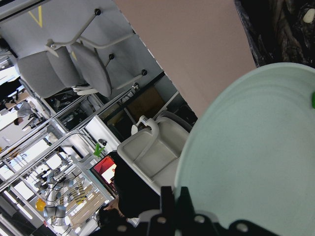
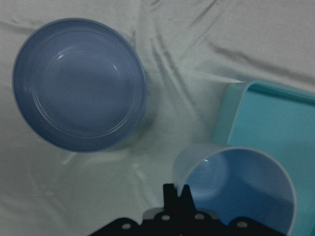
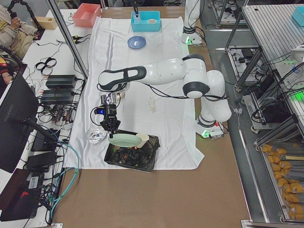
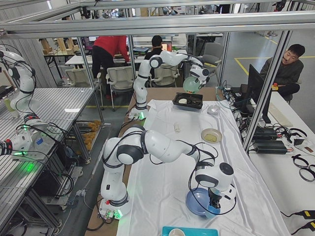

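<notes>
My left gripper [image 3: 112, 127] is shut on the rim of a pale green plate [image 1: 246, 152], raised and tilted over a black bin [image 3: 133, 159] with small scraps inside. A pale cup [image 3: 143, 137] is at the bin. My right gripper holds a translucent blue cup [image 2: 231, 172] by its rim, between a blue bowl [image 2: 78, 83] and a turquoise tray [image 2: 266, 118].
Crumpled foil [image 3: 96, 136] lies left of the bin. A dish [image 4: 211, 136] with a yellow item sits mid-table on the white cloth. The cloth's centre is mostly clear.
</notes>
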